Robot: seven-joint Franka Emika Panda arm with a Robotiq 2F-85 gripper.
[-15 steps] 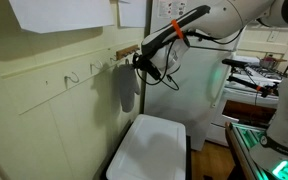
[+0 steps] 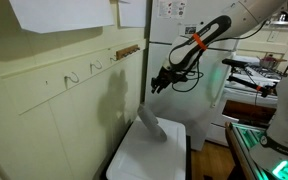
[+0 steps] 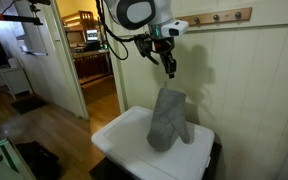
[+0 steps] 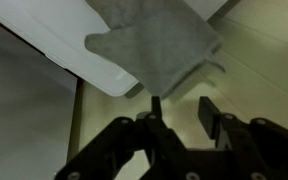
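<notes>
A grey cloth [image 2: 151,122] has its lower part on the white tabletop [image 2: 144,155], with its upper part rising to a point. From exterior view 2, that peak of the cloth [image 3: 168,120] is just below my gripper [image 3: 170,73], a small gap between them. My gripper has its fingers spread in the wrist view, and nothing sits between them. Beyond the fingertips, the same cloth [image 4: 159,45] shows blurred over the white surface. In exterior view 1 the gripper [image 2: 157,90] is above and right of the cloth.
A wooden rail with hooks [image 2: 127,51] runs along the cream wall, with more metal hooks [image 2: 95,66] further left. Much of the white tabletop is bare around the cloth. A stove [image 2: 259,75] stands at the back right.
The cloth hung near the wall hooks a second ago, and now it is further right and on the tabletop. Now it is out of the fingers and lower, while the gripper has shifted further right.
</notes>
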